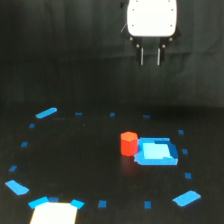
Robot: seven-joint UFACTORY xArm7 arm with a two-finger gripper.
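Near the top of the camera view hangs my gripper [150,60], under a white arm body [152,18]. Its two thin dark fingers stand apart and point down, with only the dark background seen between them. Well below it, a red block [129,144] with a hexagonal outline rests on the dark table. Just right of the block sits a shallow blue tray [172,158] with a pale inside. In this view the block and the tray's left edge come very close; whether they touch, I cannot tell.
Small blue marks and blue tape strips [17,187] are spread over the dark table around the block and tray. A pale box-like shape [53,214] is cut off by the bottom edge. The table left of the block is mostly clear.
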